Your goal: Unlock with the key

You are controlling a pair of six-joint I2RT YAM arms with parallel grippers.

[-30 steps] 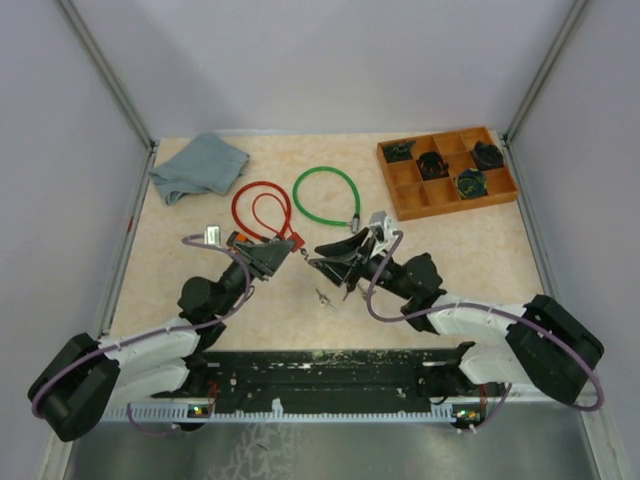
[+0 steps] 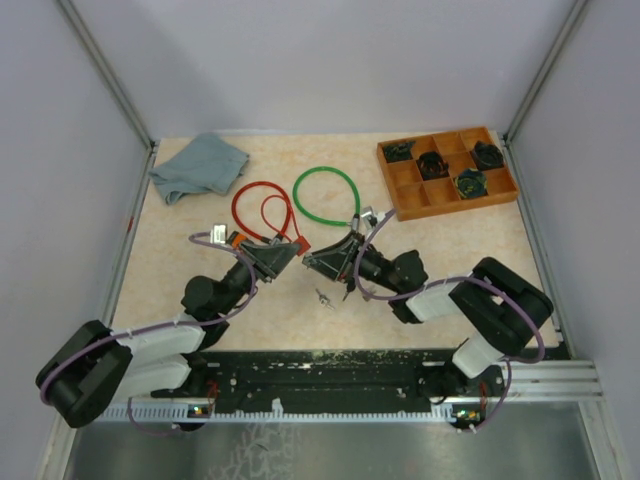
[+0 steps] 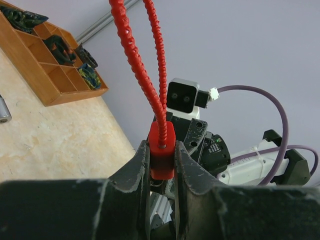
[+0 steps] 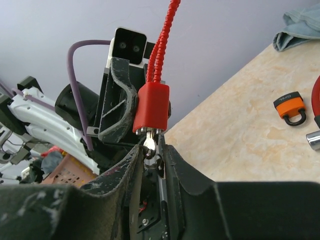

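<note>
In the left wrist view the red lock body sits between the fingers of my left gripper, which is shut on it. Its red cable loops upward. The right wrist view has the same red lock, with the silvery key at its underside. Around the key's outer end stand the fingertips of my right gripper; whether they clamp it is unclear. How deep the key sits in the lock is hidden. From above, both grippers face each other closely over the table's middle.
An orange padlock lies on the table near the left gripper. Loose small keys lie in front. A green cable loop, a blue cloth and a wooden tray lie farther back.
My right gripper has moved slightly left, toward the lock, and its arm has swung inward. The left gripper with the lock has shifted slightly right.
</note>
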